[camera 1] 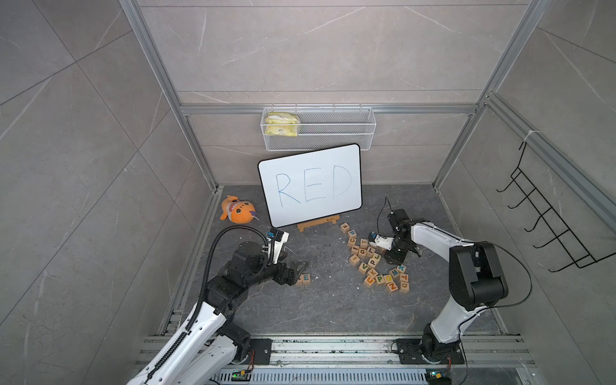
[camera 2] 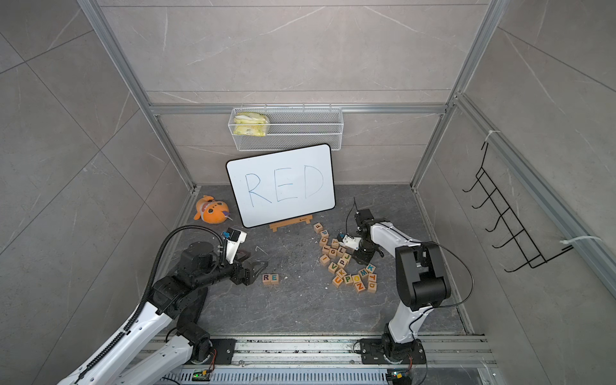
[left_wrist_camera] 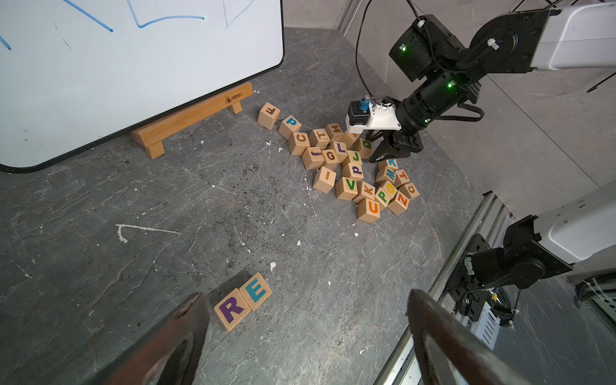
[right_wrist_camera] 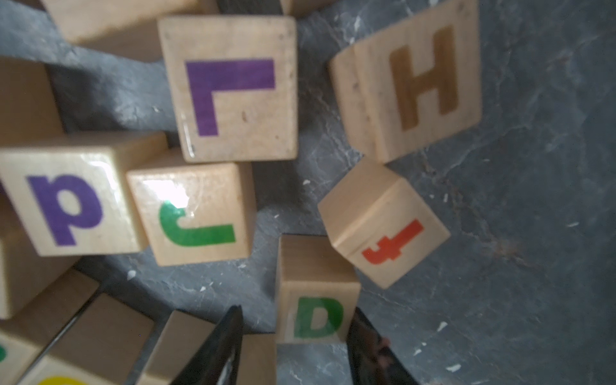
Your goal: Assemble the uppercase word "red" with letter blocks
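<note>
The R block (left_wrist_camera: 231, 309) and the E block (left_wrist_camera: 255, 290) lie side by side on the floor, letters up. My left gripper is beside them, open and empty, its fingers wide apart. Among the scattered blocks, a green D block (right_wrist_camera: 318, 317) shows in the right wrist view. My right gripper is open around it: the right finger (right_wrist_camera: 371, 351) overlaps its edge, while a gap separates the left finger (right_wrist_camera: 221, 346) from the block. In the top views, the right arm hides this spot.
A red-lettered block (right_wrist_camera: 391, 224) touches the D block, with the J block (right_wrist_camera: 192, 215) and H block (right_wrist_camera: 417, 80) close by. The whiteboard (camera 1: 311, 186) reading RED stands behind on a wooden stand (left_wrist_camera: 192, 118). Open floor separates the R and E pair from the scattered blocks.
</note>
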